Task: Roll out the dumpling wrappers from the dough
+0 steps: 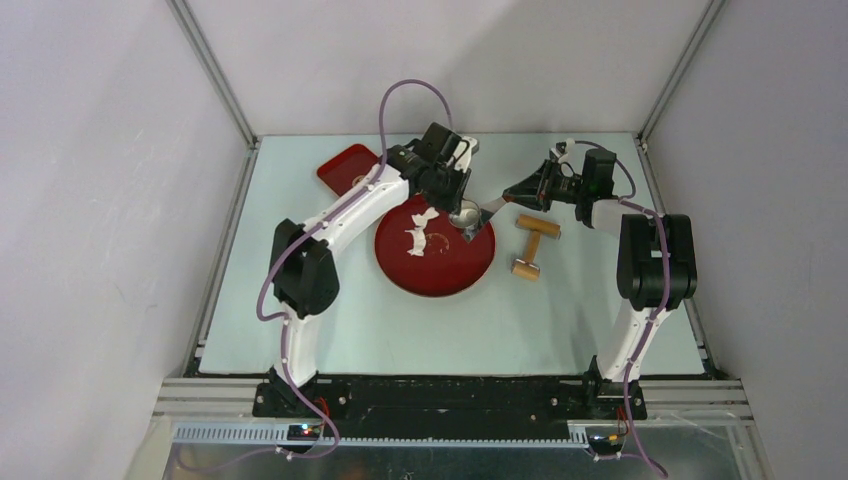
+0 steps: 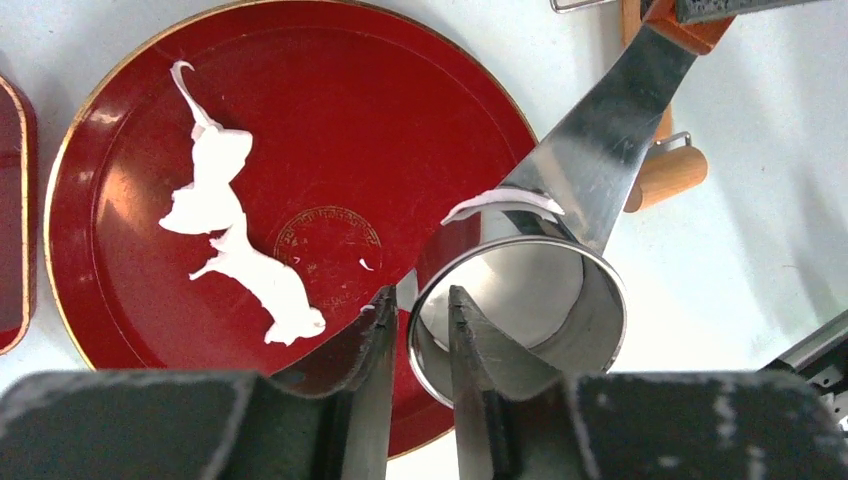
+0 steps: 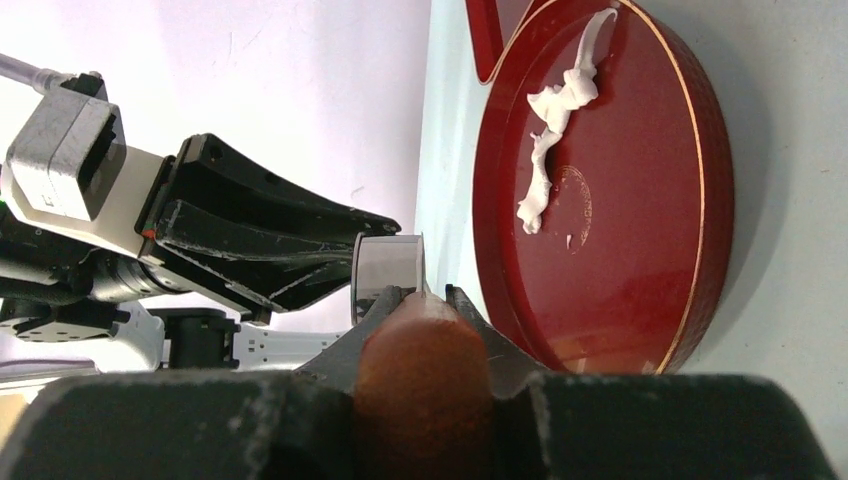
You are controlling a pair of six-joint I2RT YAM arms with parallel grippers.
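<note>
A round red tray [image 1: 420, 270] holds white dough pieces [image 2: 262, 283], irregular and stretched. My left gripper is at the near rim of a steel cylindrical cutter [image 2: 590, 310], its fingertips apart on either side of that rim. A strip of dough [image 2: 500, 200] clings to the cutter's far edge. My right gripper [image 1: 515, 195] is shut on a scraper's wooden handle [image 3: 423, 390]; its steel blade [image 2: 590, 140] reaches over the tray, against the cutter.
A small rectangular red tray [image 1: 345, 160] sits at the back left. A wooden roller [image 1: 533, 245] lies right of the round tray. The front of the table is clear.
</note>
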